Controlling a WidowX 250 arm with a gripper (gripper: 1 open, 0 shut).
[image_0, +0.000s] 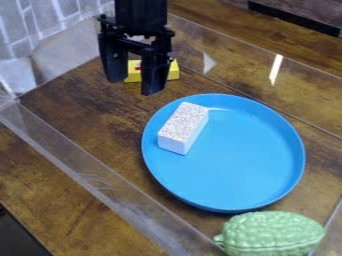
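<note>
The black gripper (134, 72) hangs open at the top left, its fingers pointing down over the wooden surface, in front of a yellow box (274, 70) that it partly hides. A white speckled block (183, 127) lies on the left part of a round blue plate (242, 172) at the centre right.
A green bumpy melon-like object (267, 234) lies at the bottom right, just below the plate. Clear plastic walls (54, 135) border the work area. Bare wood (87, 120) is free left of the plate.
</note>
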